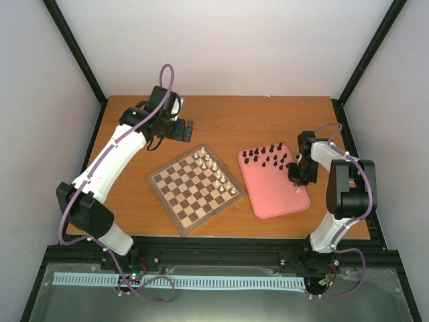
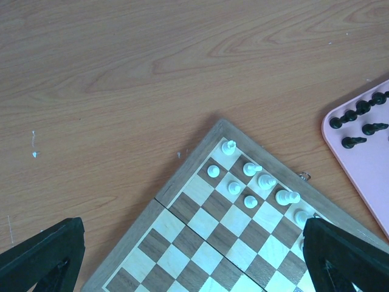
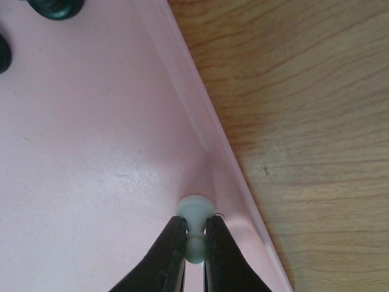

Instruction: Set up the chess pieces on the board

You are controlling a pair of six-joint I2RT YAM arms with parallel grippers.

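The wooden chessboard (image 1: 177, 194) lies turned at an angle left of the pink tray (image 1: 268, 204). Several white pieces stand along its upper right side; a white piece (image 2: 228, 147) occupies the corner square in the left wrist view. Inside the tray near its right edge, a white pawn (image 3: 195, 210) is pinched between the fingertips of my right gripper, which is shut on it. Several black pieces (image 1: 279, 147) stand in the tray's far part. My left gripper hangs open above the table by the board's far corner, nothing between its fingers.
The held white piece (image 1: 298, 190) shows in the tray just below my right gripper in the top view. Bare table (image 1: 221, 121) stretches behind the board and tray. A narrow strip of wood separates board and tray.
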